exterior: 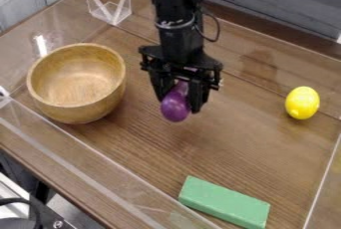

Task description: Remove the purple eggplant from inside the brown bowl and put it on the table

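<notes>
My gripper (pixel 181 92) is shut on the purple eggplant (pixel 174 107), which hangs tilted below the fingers, over the table to the right of the brown bowl. The upper end of the eggplant is hidden between the fingers. How far it is above the wooden table (pixel 213 158) is hard to judge from this view. The brown bowl (pixel 78 107) stands at the left, its inside bare.
A yellow object shaped like a lemon (pixel 302 103) lies at the right. At the front right there is a green block (pixel 224 202). A clear plastic piece (pixel 110 6) is at the back left. Bare wood stretches between bowl, block and lemon.
</notes>
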